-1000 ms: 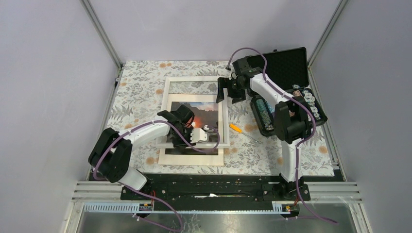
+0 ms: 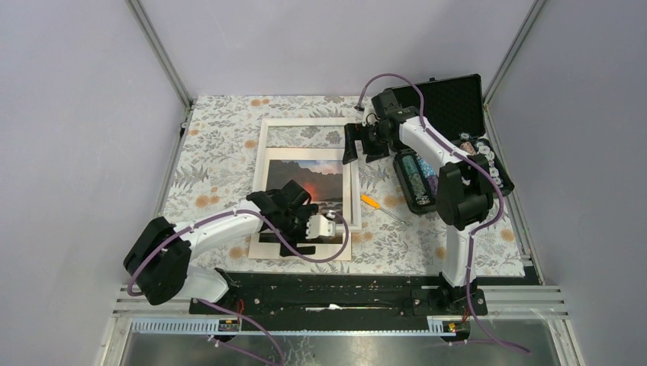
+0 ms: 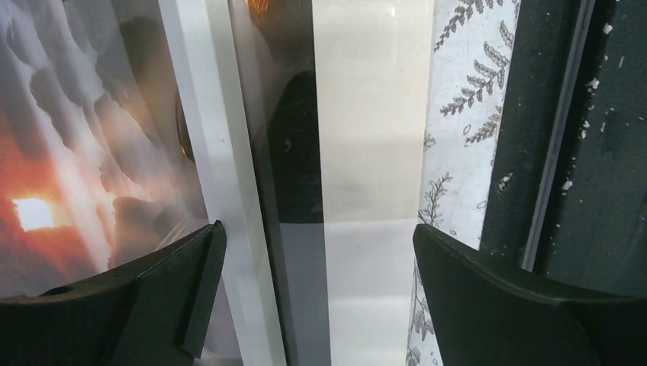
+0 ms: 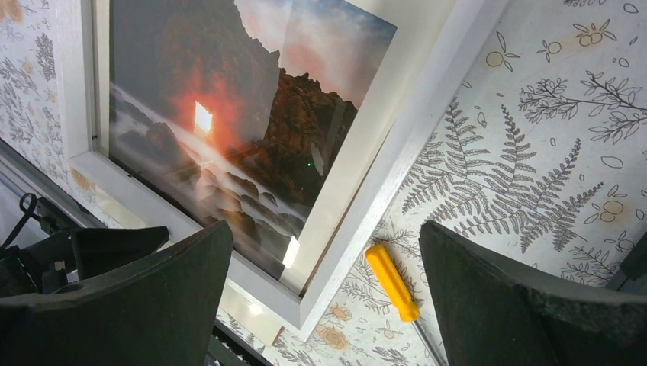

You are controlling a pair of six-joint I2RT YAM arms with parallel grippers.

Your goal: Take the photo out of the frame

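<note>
The white frame lies flat on the table. Inside it is the photo, a fiery coastal scene with a cream border; its near end sticks out beyond the frame's near bar. Low over that bar, my left gripper is open. In the left wrist view the frame's bar runs close to one fingertip, and the photo's cream edge lies between the fingers, apparently ungripped. My right gripper, also open and empty, hovers by the frame's far right side.
An orange-handled screwdriver lies right of the frame. At the right stands an open black case with items inside. The patterned tabletop is clear on the left.
My left gripper has shifted toward the near edge, over the photo's protruding end. The right gripper has barely moved. Photo and frame look almost unmoved.
</note>
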